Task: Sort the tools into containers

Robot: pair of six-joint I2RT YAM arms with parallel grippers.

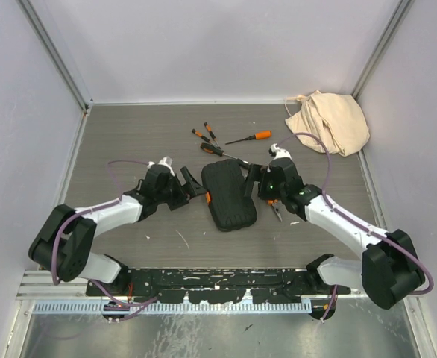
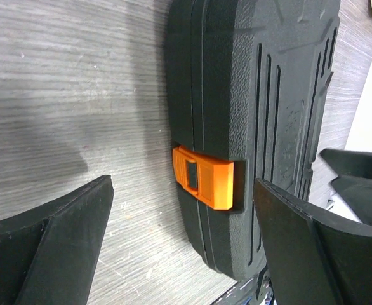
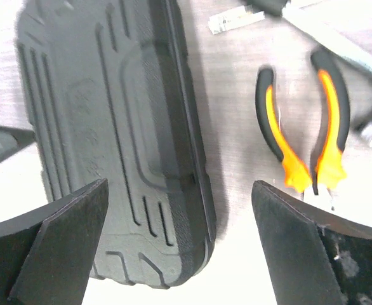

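A black hard case (image 1: 229,195) lies at the middle of the table, its orange latch (image 2: 202,176) facing my left gripper (image 1: 192,183), which stands open just beside it. My right gripper (image 1: 254,181) is open at the case's right side. Yellow-black pliers (image 3: 332,143) lie right of the case, partly hidden in the top view. Several screwdrivers lie behind it: an orange-handled one (image 1: 262,135), a black-handled one (image 1: 212,149) and smaller ones (image 1: 199,135).
A cream cloth bag (image 1: 329,123) lies at the back right. The table is clear to the left and at the back left.
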